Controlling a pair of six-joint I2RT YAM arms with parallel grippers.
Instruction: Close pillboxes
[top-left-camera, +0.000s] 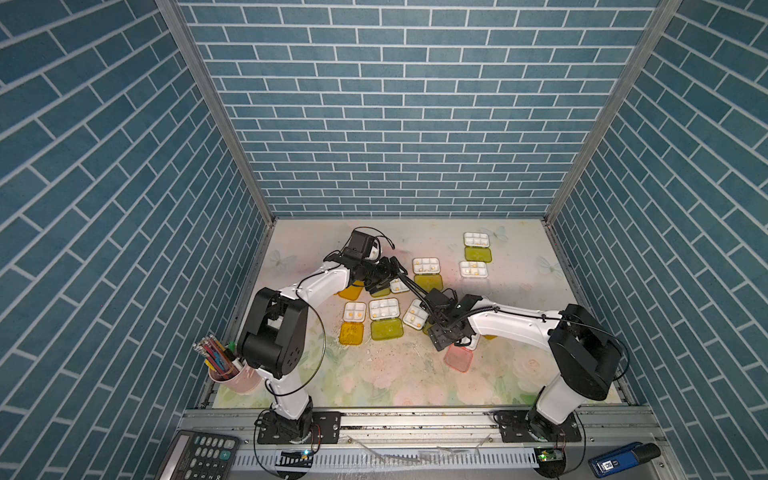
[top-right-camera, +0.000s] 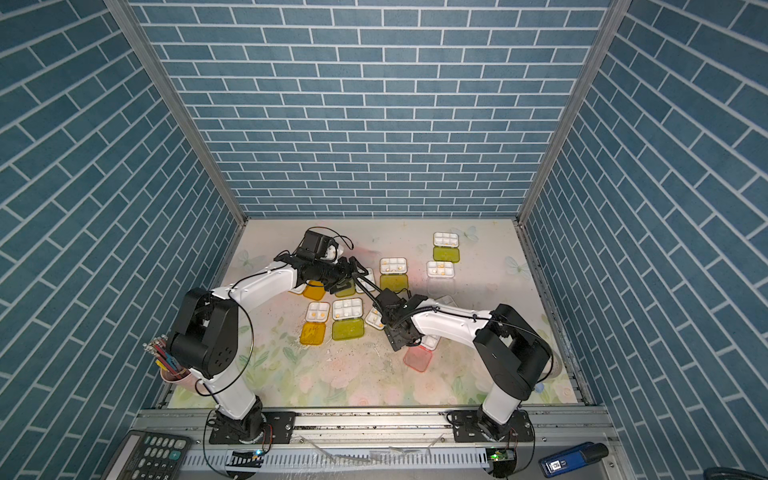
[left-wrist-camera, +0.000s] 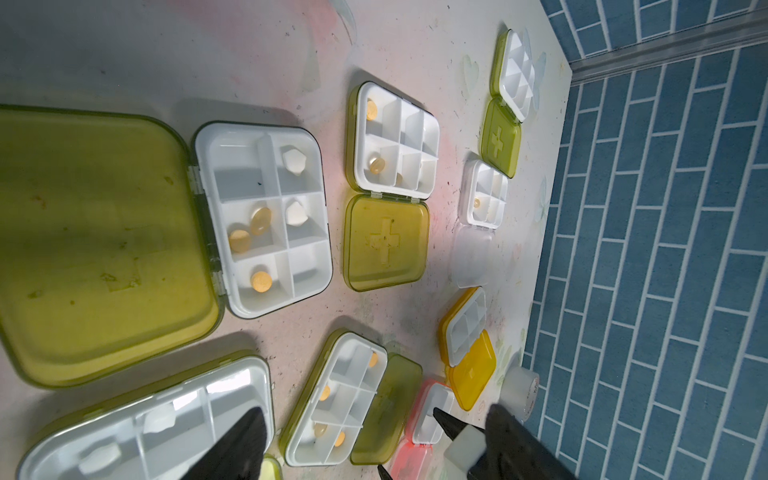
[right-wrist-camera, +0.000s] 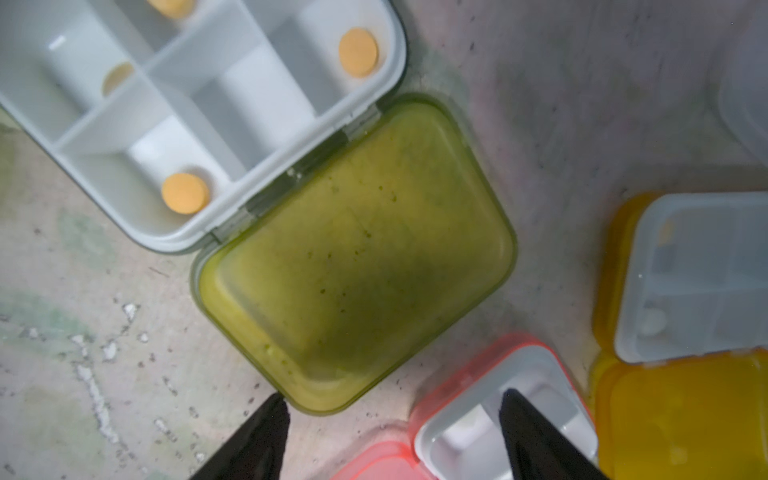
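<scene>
Open pillboxes, white trays with coloured lids, cover the table. My left gripper hovers over the back-centre ones; the left wrist view shows a green-lidded box (left-wrist-camera: 264, 216) with pills, its fingers part open. My right gripper is open low over the front-right group: a white tray (right-wrist-camera: 240, 96) with yellow pills and its green lid (right-wrist-camera: 344, 256), a small red box (right-wrist-camera: 496, 416) between the fingertips' lines, and a yellow box (right-wrist-camera: 680, 408). Whether anything touches the fingers cannot be told.
A pen cup (top-left-camera: 232, 372) stands at the front left. More open boxes (top-left-camera: 476, 240) lie at the back right. The table's front middle (top-left-camera: 392, 384) is mostly clear. The two arms are close near the middle.
</scene>
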